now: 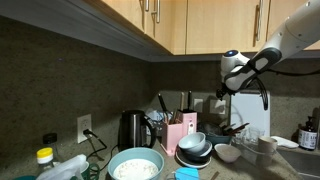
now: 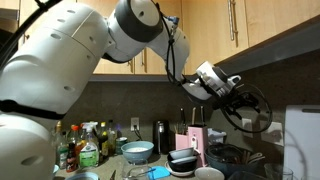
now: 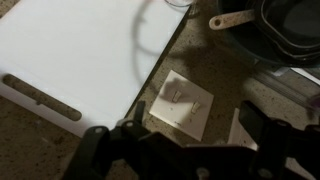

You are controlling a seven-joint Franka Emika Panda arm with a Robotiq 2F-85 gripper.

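Observation:
In the wrist view my gripper stands open, its dark fingers wide apart at the bottom edge, with nothing held between them. Beyond the gap, a pale switch plate (image 3: 182,105) with two small toggles sits on the speckled wall. Part of a second pale plate (image 3: 240,132) shows behind the right finger. Seen from outside, the gripper (image 1: 222,92) hangs high near the back wall, above the counter and below the cabinets. Whether it touches the wall cannot be told.
A white board (image 3: 75,55) leans beside the plate, and dark pans (image 3: 285,30) lie opposite. Below are a pink knife block (image 1: 180,130), stacked bowls (image 1: 192,145), a black kettle (image 1: 133,130) and a light-blue bowl (image 1: 136,164). Wooden cabinets (image 1: 215,28) hang overhead.

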